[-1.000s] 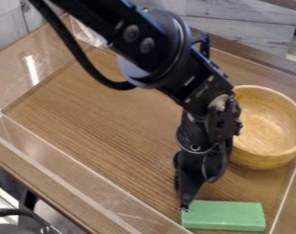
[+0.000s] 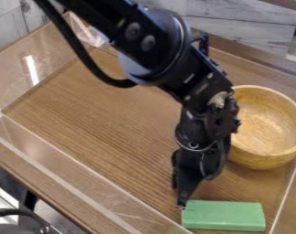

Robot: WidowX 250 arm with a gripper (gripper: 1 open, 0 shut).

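My black gripper [image 2: 185,196] reaches down to the wooden surface at the lower right, fingertips low, just left of and behind a green rectangular block [image 2: 224,216]. It looks shut, with nothing visible between its fingers, though the tips are dark and small. A light wooden bowl [image 2: 269,121] stands behind and to the right of the gripper, its left part hidden by the arm.
The wooden tabletop [image 2: 89,119] is bare across the left and middle. A clear plastic edge runs along the left and front, with dark cables beyond it at the lower left. A pale panel stands at the back.
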